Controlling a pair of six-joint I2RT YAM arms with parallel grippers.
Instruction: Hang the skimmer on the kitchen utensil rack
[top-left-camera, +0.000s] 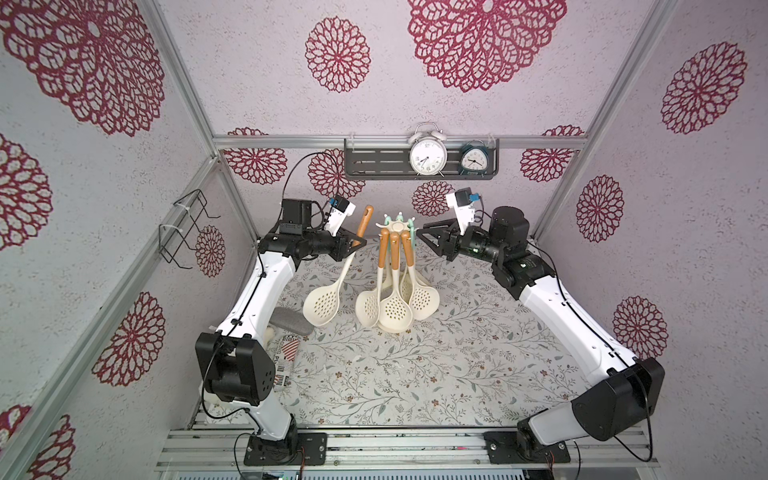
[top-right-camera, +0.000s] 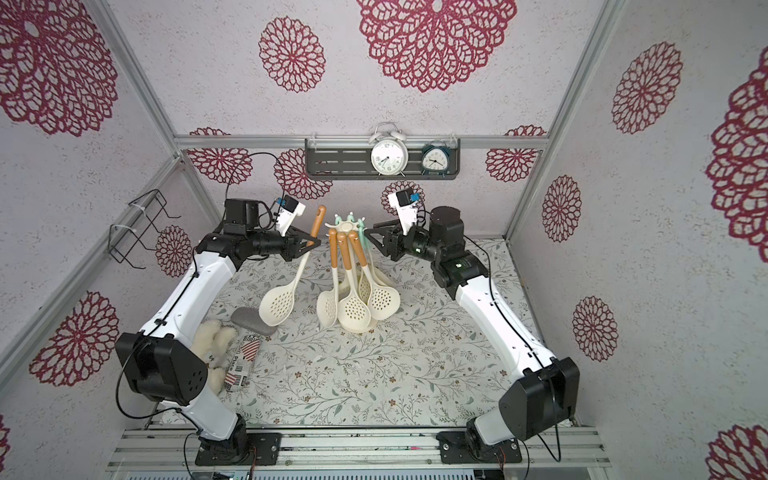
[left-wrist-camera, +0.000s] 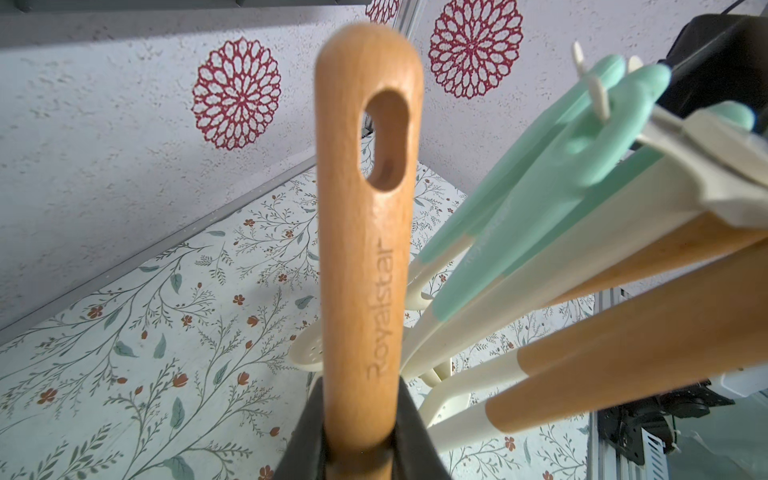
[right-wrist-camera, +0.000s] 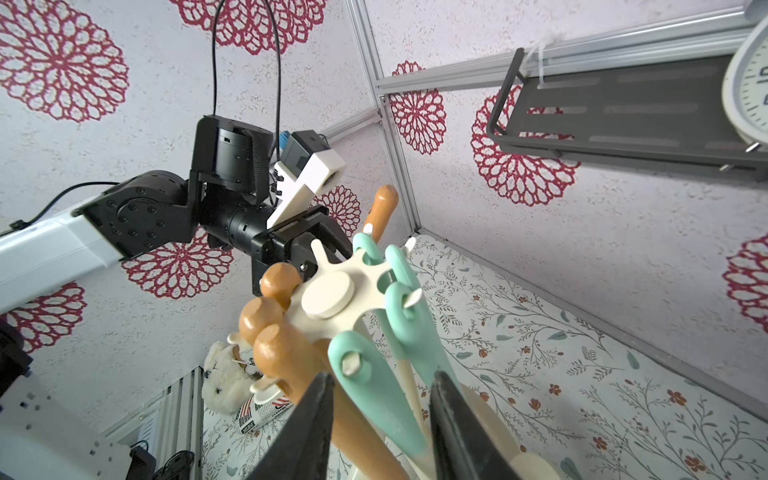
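A cream skimmer (top-left-camera: 322, 305) with a perforated bowl hangs in my left gripper (top-left-camera: 357, 241), which is shut on its wooden handle (left-wrist-camera: 369, 240). The oval hole in the handle's tip shows clearly in the left wrist view. To its right stands the utensil rack (right-wrist-camera: 329, 294), a cream hub with upturned hooks, carrying several wooden- and teal-handled utensils. The skimmer is apart from the rack, left of it. My right gripper (top-left-camera: 423, 234) is at the rack's right side, its fingers (right-wrist-camera: 317, 428) partly open and close to a teal handle (right-wrist-camera: 376, 392). Contact there cannot be told.
Above the rack, a dark wall shelf (top-left-camera: 376, 164) holds two clocks (top-left-camera: 428, 157). A grey object (top-left-camera: 291, 321) and a striped packet (top-left-camera: 285, 358) lie beside the left arm. The table's front and right areas are clear.
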